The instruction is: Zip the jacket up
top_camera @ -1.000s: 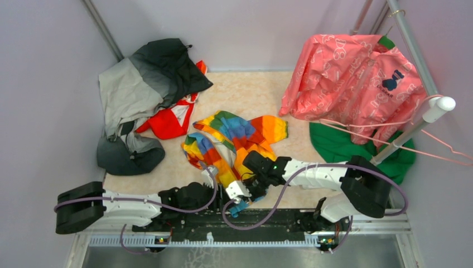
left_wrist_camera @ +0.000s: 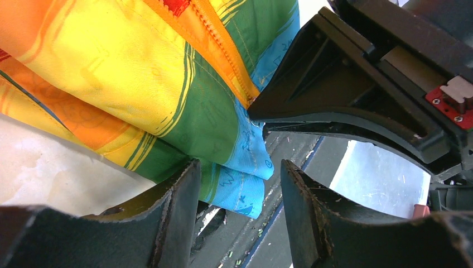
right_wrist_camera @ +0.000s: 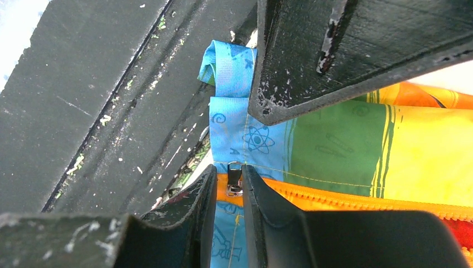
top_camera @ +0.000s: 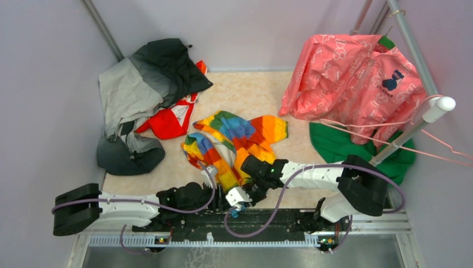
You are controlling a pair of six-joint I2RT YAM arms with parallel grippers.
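The rainbow jacket [top_camera: 234, 139] lies on the table, its lower blue hem at the front edge. In the right wrist view its orange zipper [right_wrist_camera: 334, 198] runs to a metal slider [right_wrist_camera: 234, 180] at the hem, framed by my right gripper, which is shut on the zipper end. In the left wrist view my right gripper is at the upper right over the zipper's end; my left gripper stands open below it, beside the blue hem [left_wrist_camera: 240, 198], holding nothing.
A grey and black garment [top_camera: 134, 84] with red cloth lies at the back left. A pink jacket [top_camera: 346, 78] hangs at right above green cloth [top_camera: 334, 145], near a rack post [top_camera: 413, 125]. The dark front edge borders the work.
My right arm has shifted slightly over the last second near the front hem. The left arm and the jacket look nearly unchanged.
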